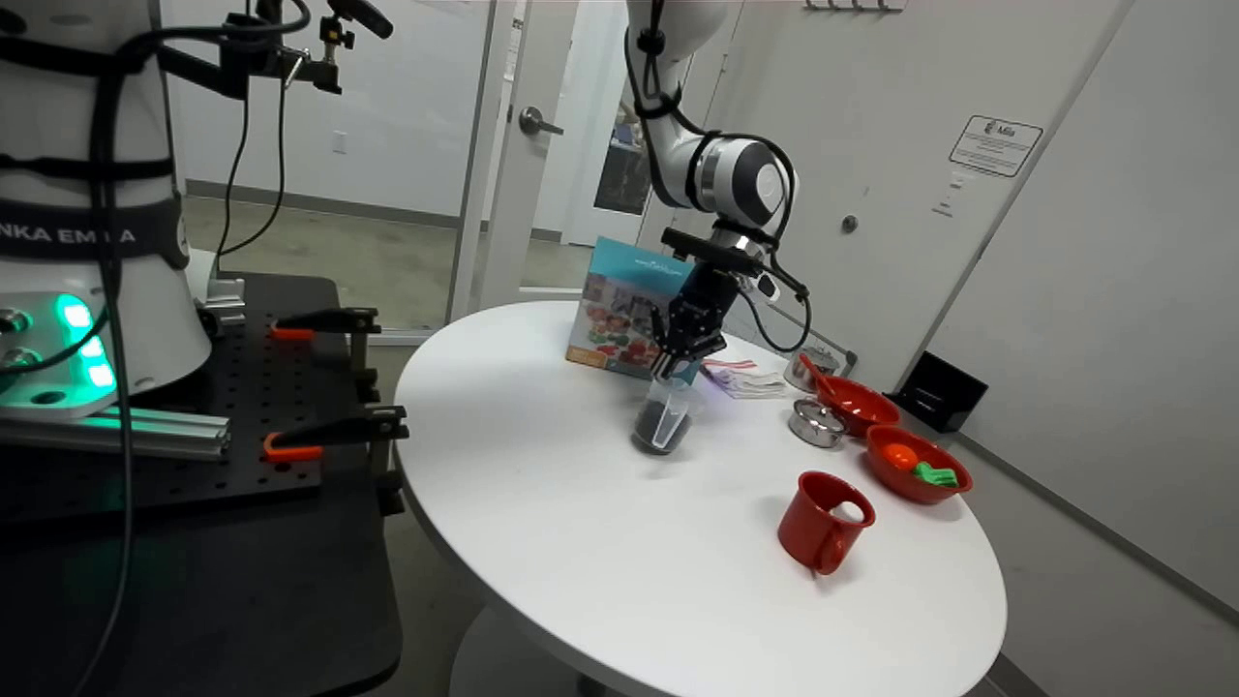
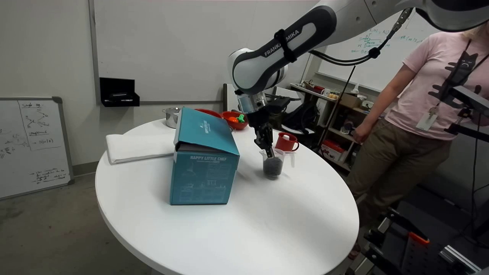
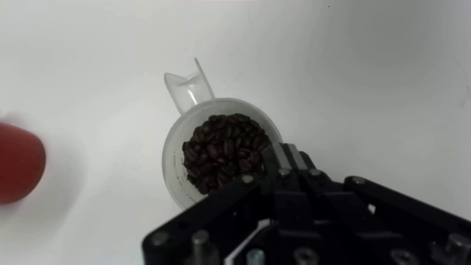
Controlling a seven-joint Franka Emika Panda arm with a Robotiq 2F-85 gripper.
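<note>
A clear plastic measuring cup (image 3: 176, 132) filled partway with dark coffee beans (image 3: 223, 152) stands upright on the white table (image 3: 110, 53). Its handle points up and left in the wrist view. My gripper is shut at the cup's rim, on the side away from the handle. The fingertips overlap the rim there, hiding part of it; whether the thin wall runs between them I cannot tell. From the side, the gripper (image 2: 270, 155) comes down at a slant to the cup (image 2: 273, 167). A red mug (image 1: 822, 525) with something white inside stands apart from the cup.
A teal box (image 2: 204, 176) stands near the arm, close to the folded white cloth (image 2: 142, 147). Red bowls (image 1: 918, 478), one holding toy food, and a metal pot (image 1: 818, 424) line the far edge. The table's front is clear. A person (image 2: 426, 87) stands beyond the table.
</note>
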